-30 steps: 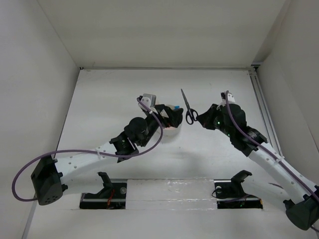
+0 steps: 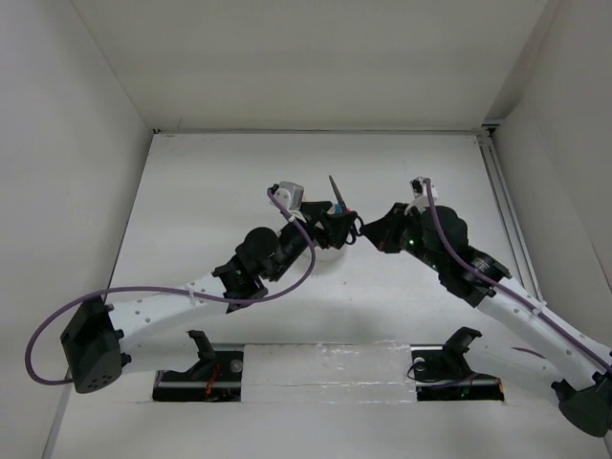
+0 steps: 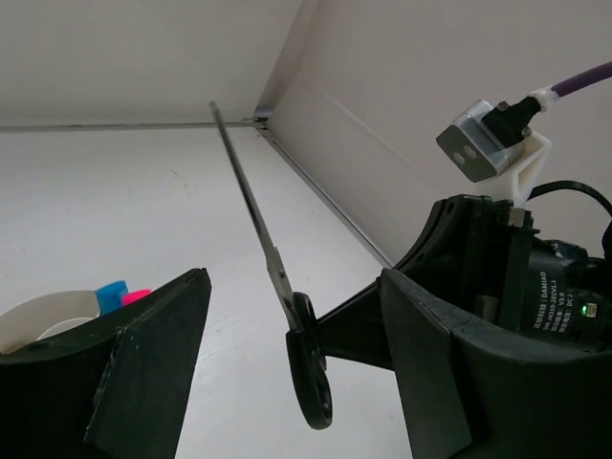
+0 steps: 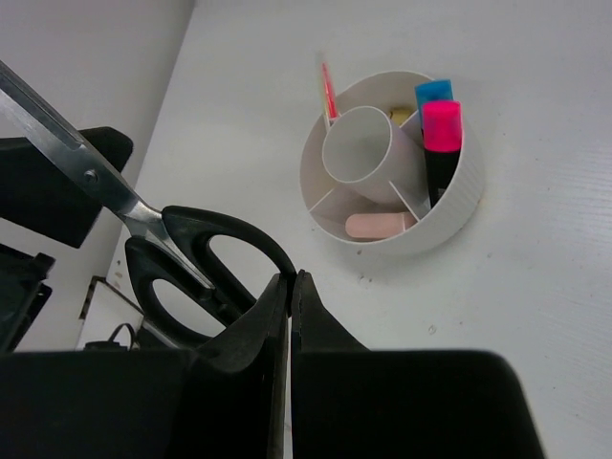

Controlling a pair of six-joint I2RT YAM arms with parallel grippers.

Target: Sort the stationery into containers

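Note:
A pair of scissors (image 4: pixel 143 215) with black handles hangs from my right gripper, which is shut on one handle loop. In the left wrist view, the scissors (image 3: pixel 255 215) point up and away, blade tip high. My left gripper stands open; the scissors' handles show in its gap, with clear space on both sides. The white round holder (image 4: pixel 467 206) has divided compartments around a central cup. In it stand a pink-capped marker (image 4: pixel 442 129), a blue item (image 4: pixel 434 91), a pinkish eraser-like block (image 4: pixel 378 226) and a red stick (image 4: pixel 329 91).
Both arms meet near the table's middle, the left gripper (image 2: pixel 346 225) close to the right gripper (image 2: pixel 370 232), partly hiding the holder in the top view. The white table (image 2: pixel 220 172) is bare around them. Walls enclose the sides and back.
The right gripper carried the scissors left to the left gripper. The left arm moved slightly right.

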